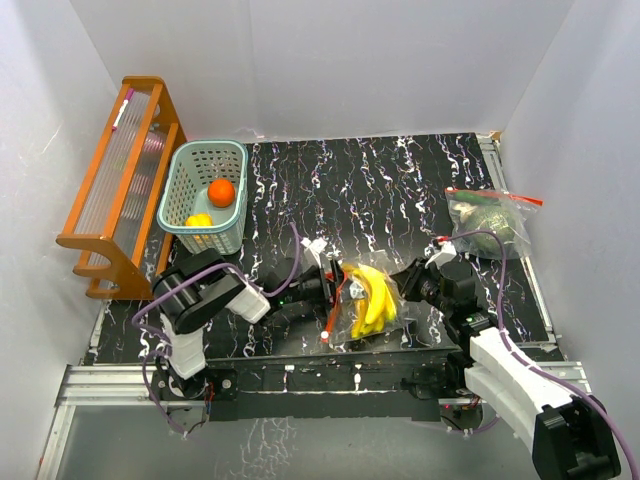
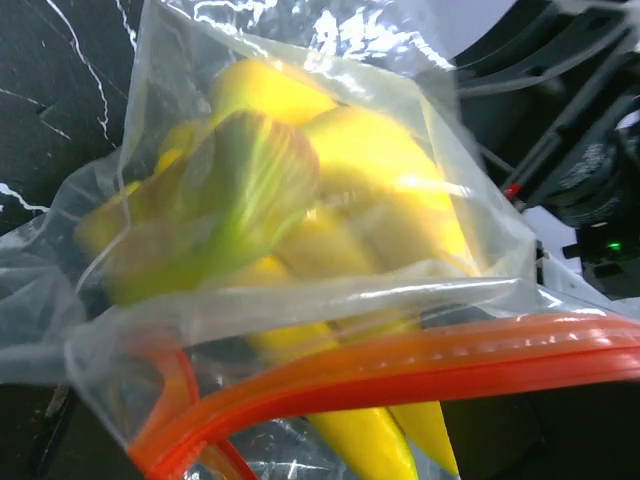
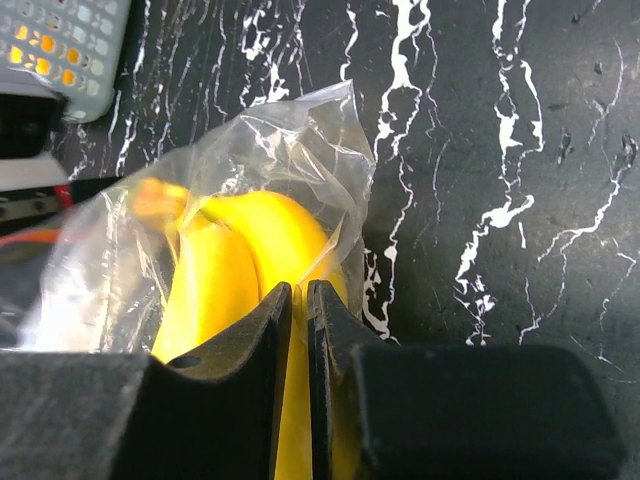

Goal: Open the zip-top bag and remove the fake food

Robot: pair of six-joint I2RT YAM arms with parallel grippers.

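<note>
A clear zip top bag with a red seal point(image 2: 380, 370) holds yellow bananas point(image 1: 372, 297), with a greenish tip showing in the left wrist view. My right gripper is shut on the bag's plastic at its right side. My left gripper point(image 1: 330, 275) is at the bag's red-edged opening on the left; its fingers are largely hidden by the bag, so whether it is open or shut is unclear.
A basket point(image 1: 172, 215) with an orange and a yellow item stands back left, beside a wooden rack point(image 1: 100, 240). Another bag with green produce point(image 1: 490, 220) lies at the right. The back middle of the black surface is clear.
</note>
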